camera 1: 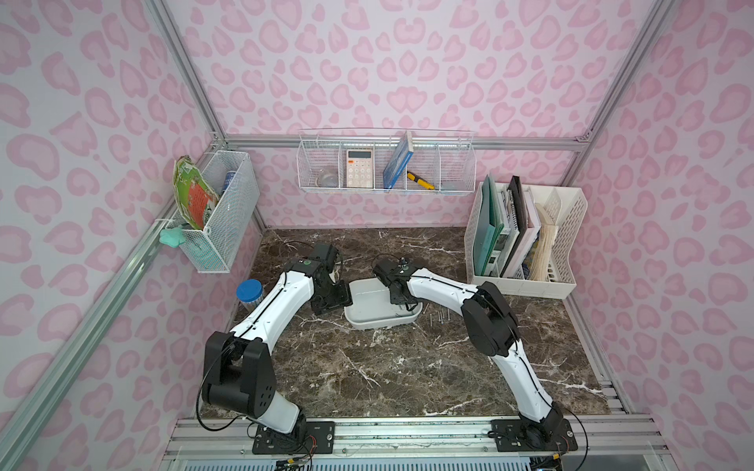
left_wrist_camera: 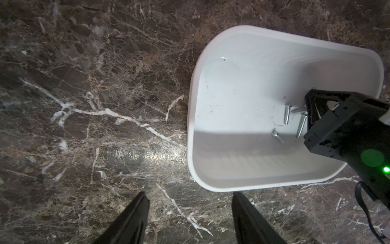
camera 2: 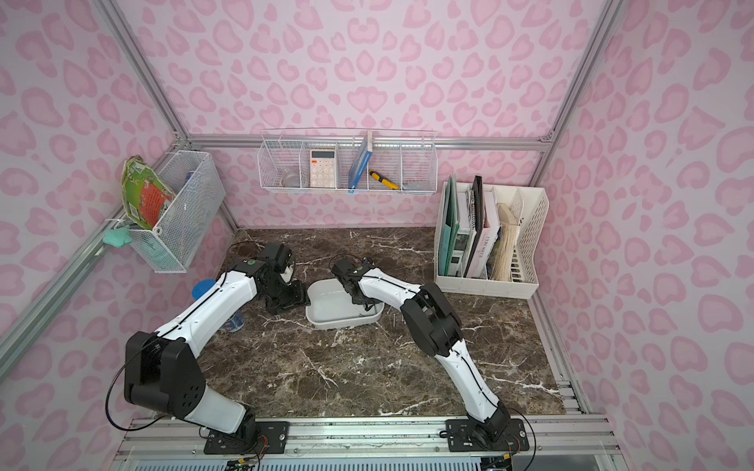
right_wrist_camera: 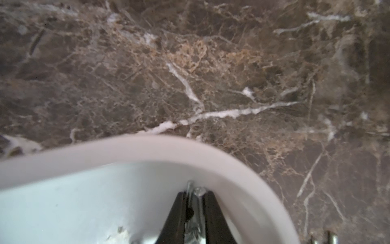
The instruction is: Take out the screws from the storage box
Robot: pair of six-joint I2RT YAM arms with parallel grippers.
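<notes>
The white storage box [camera 1: 365, 304] rests on the marble table between my two arms. Loose metal screws lie on its floor; in the left wrist view one screw [left_wrist_camera: 287, 113] is near a longer screw [left_wrist_camera: 301, 124] and a short screw [left_wrist_camera: 277, 136]. My right gripper reaches down inside the box near its rounded corner, fingers open by a narrow gap. Screws [right_wrist_camera: 197, 191] show in and behind that gap, not visibly clamped. Left of the box, my left gripper hangs over bare table, open and empty.
Several screws [camera 1: 442, 314] lie on the table right of the box. A blue-lidded jar [camera 1: 249, 291] stands beside the left arm. At the back right is a white file holder [camera 1: 524, 288]. The front of the table is clear.
</notes>
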